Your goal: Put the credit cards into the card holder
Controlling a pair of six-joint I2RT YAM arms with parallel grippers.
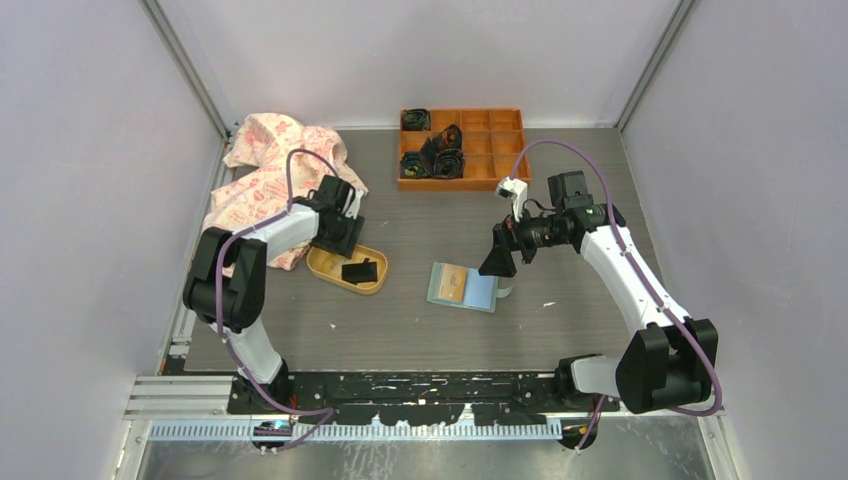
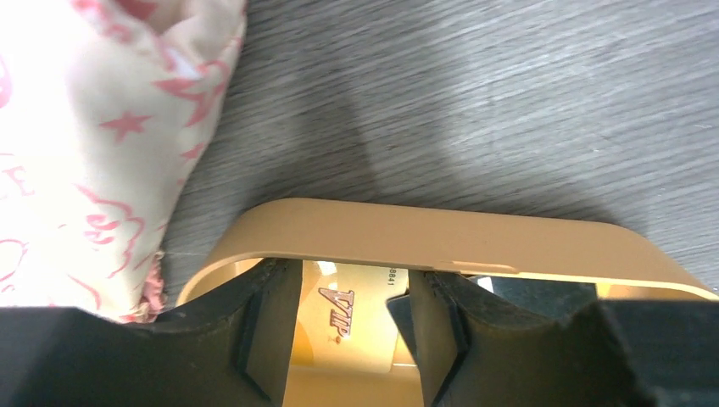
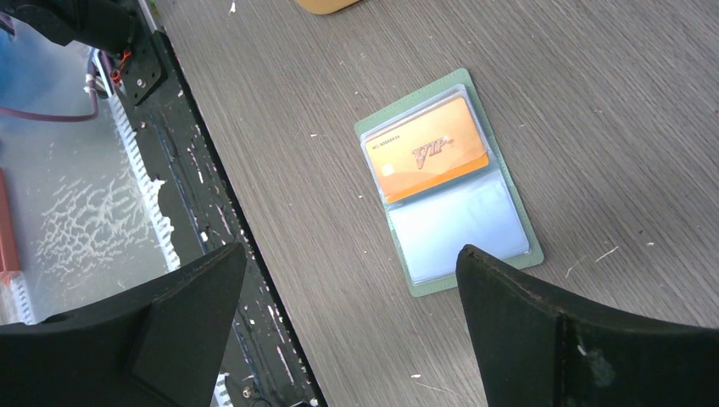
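Note:
The card holder (image 3: 458,229) lies flat on the table, pale green-edged, with an orange VIP card (image 3: 428,149) in its upper pocket. In the top view it sits in front of my right gripper (image 1: 498,262), which is open and empty. At the left, a tan oval tray (image 1: 322,276) holds another orange VIP card (image 2: 348,318) and a black card-like piece (image 1: 360,272). Over the tray's far side my left gripper stands open. In the left wrist view the VIP card shows between its fingers, not gripped; the black piece is partly hidden.
A pink-patterned cloth (image 1: 272,165) is heaped at the back left, close to my left arm. An orange compartment box (image 1: 490,150) with rolled dark items stands at the back. Bare table lies between tray and holder.

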